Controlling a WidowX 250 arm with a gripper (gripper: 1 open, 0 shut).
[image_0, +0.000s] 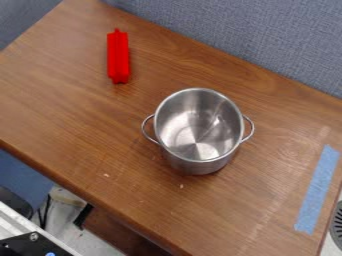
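A red bottle-like object lies on the wooden table toward the back left. An empty steel pot with two side handles stands upright right of the table's middle, to the lower right of the red object and apart from it. Part of the robot's black and silver body shows at the lower left corner; its gripper cannot be made out.
A blue tape strip runs along the table's right side. Grey padded walls border the back. The left and front parts of the tabletop are otherwise clear.
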